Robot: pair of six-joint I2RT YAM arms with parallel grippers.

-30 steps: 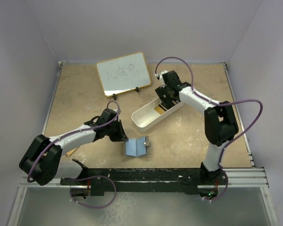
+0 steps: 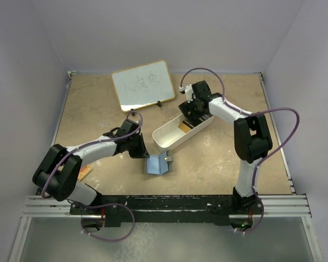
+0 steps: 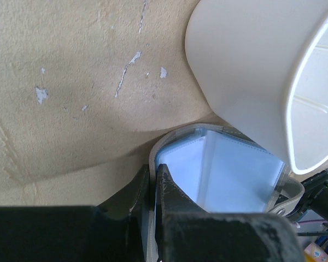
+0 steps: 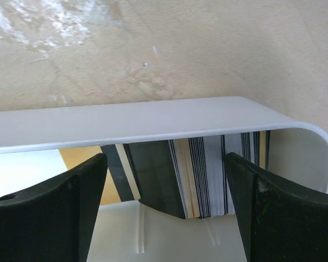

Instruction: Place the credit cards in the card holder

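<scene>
My left gripper (image 2: 144, 153) is shut at the edge of the blue card holder (image 2: 156, 165); in the left wrist view its fingertips rest on the holder's clear rim (image 3: 176, 135), beside the light blue inside. My right gripper (image 2: 191, 109) is over the far end of the long white tray (image 2: 163, 139). In the right wrist view its fingers (image 4: 65, 213) stand apart above a row of stacked cards (image 4: 153, 177), dark, striped and tan, lying inside the tray (image 4: 98, 123). Whether any card is between the fingertips is unclear.
A whiteboard (image 2: 143, 84) stands at the back left. An orange item (image 2: 85, 172) lies at the left front, partly behind my left arm. The table's right front is clear.
My left arm and gripper have shifted slightly up the top view, with the blue holder moving a little. The right arm's elbow has moved slightly; its gripper stays over the tray.
</scene>
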